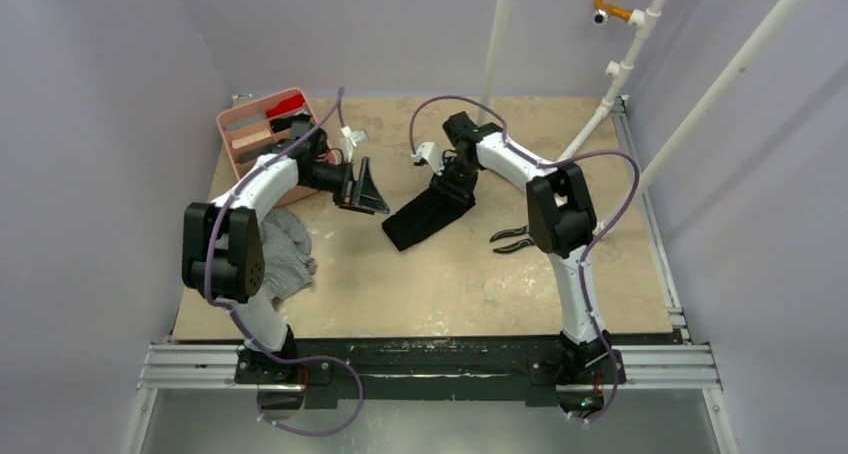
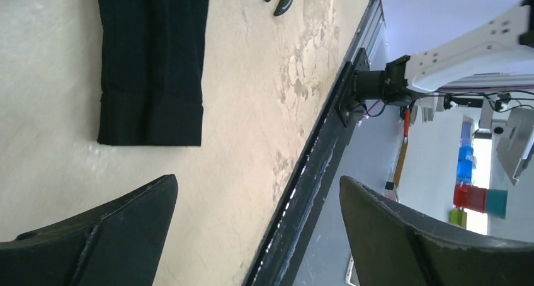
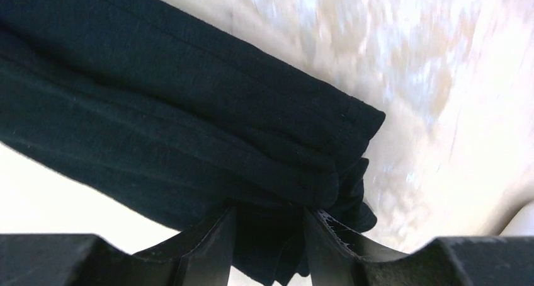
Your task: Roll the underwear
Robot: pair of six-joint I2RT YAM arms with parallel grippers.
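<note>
Black underwear (image 1: 418, 219) lies on the table as a long folded strip, set diagonally, its near-left end flat and square in the left wrist view. My left gripper (image 1: 362, 194) hangs open left of and above that end, empty. At the far-right end my right gripper (image 1: 455, 184) is down on the fabric, fingertips close together and partly open, in crumpled layers (image 3: 340, 204); whether cloth is pinched between them is unclear.
A pink divided organizer (image 1: 230, 124) stands at the back left, a grey cloth (image 1: 285, 259) at the front left. Pliers (image 1: 510, 244) lie right of the underwear, near white pipes. The front middle is clear.
</note>
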